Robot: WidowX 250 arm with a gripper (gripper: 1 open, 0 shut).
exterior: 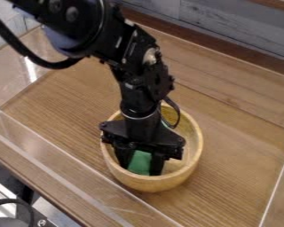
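My black gripper [142, 146] reaches down from the top left into a light wooden bowl [158, 183] near the front of the table. A green object [139, 163] sits in the bowl between my fingers, which are shut on it. The gripper hides much of the object and the bowl's inside.
The wooden table [237, 124] has free room to the left, behind and right of the bowl. A grey wall [216, 27] runs along the back. A dark cable lies at the bottom left, by the table's front edge.
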